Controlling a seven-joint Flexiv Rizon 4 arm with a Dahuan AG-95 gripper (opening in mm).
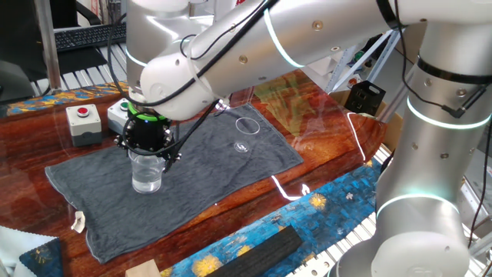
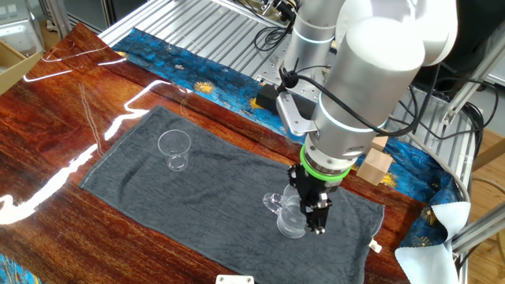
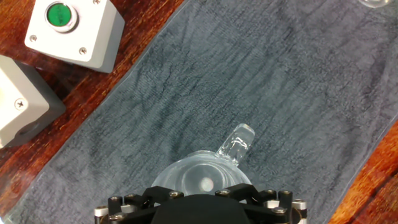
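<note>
A clear glass mug with a side handle stands upright on the dark grey towel; exterior view 1 shows its lower body [image 1: 147,181], and the wrist view shows its handle [image 3: 237,142]. My gripper [image 2: 306,198] points down over the mug, its black fingers spread to both sides of the upper part. In exterior view 1 the gripper [image 1: 148,151] covers the mug's rim. The fingers look open, and whether any finger touches the glass cannot be told. A second clear glass [image 2: 175,147] stands apart on the same towel [image 2: 221,185].
Two button boxes stand beside the towel, one with a red button [image 1: 84,125], the other with a green button [image 3: 60,15]. A black bar [image 1: 257,254] and a wooden block [image 2: 374,166] lie by the blue patterned cloth [image 1: 338,201]. Bare towel separates the two glasses.
</note>
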